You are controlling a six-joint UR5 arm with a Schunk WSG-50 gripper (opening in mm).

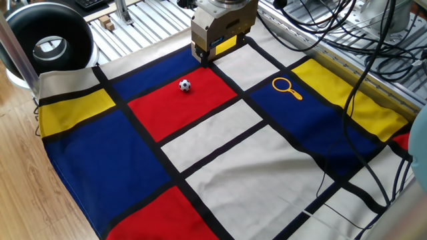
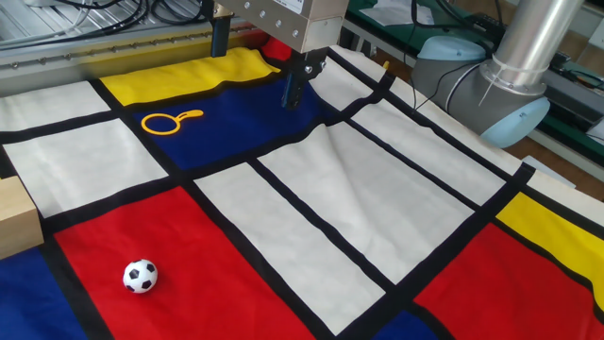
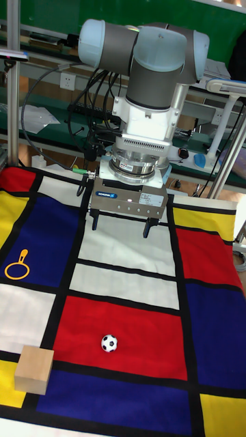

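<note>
My gripper (image 3: pixel 121 223) hangs over the cloth with its two dark fingers wide apart and nothing between them. In exterior view 2, the gripper (image 2: pixel 255 64) appears at the top, and in exterior view 1 the gripper (image 1: pixel 225 51) is at the upper middle. A small black-and-white soccer ball (image 2: pixel 140 276) rests on a red panel, apart from the fingers. On a blue panel lies a yellow magnifier-shaped ring with a handle (image 1: pixel 287 89). A plain wooden block (image 3: pixel 33 369) sits near the cloth's corner; exterior view 2 cuts off part of this block (image 2: pixel 14 219).
The cloth (image 1: pixel 260 180) has coloured panels with black bands and some wrinkles; much of it is bare. Black cables (image 1: pixel 350 100) hang at the right in exterior view 1. A metal rail (image 2: pixel 94 59) borders the cloth in exterior view 2.
</note>
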